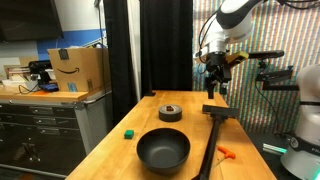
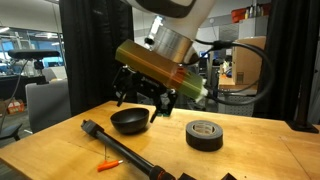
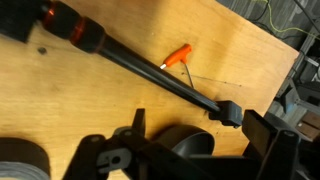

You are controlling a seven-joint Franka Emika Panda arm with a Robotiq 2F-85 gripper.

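Note:
My gripper point(image 1: 224, 88) is up in the air at the right side of the table, over the dark end of a long black bar. In the wrist view its two black fingers point(image 3: 122, 152) stand wide apart, open, with nothing held. A black bowl point(image 1: 163, 152) rests on the wooden table; in the wrist view the bowl point(image 3: 188, 141) shows partly behind the gripper. The long black bar point(image 3: 140, 67) lies across the table. Beside it is a small orange-handled tool point(image 3: 177, 56) with a thin metal shaft.
A thick black tape roll point(image 2: 205, 136) lies farther along the table, and a small green block point(image 1: 129, 134) sits near the table's left edge. Past the bowl in the wrist view are the table's edge and loose cables point(image 3: 278, 28). Bare wood surrounds the tape roll.

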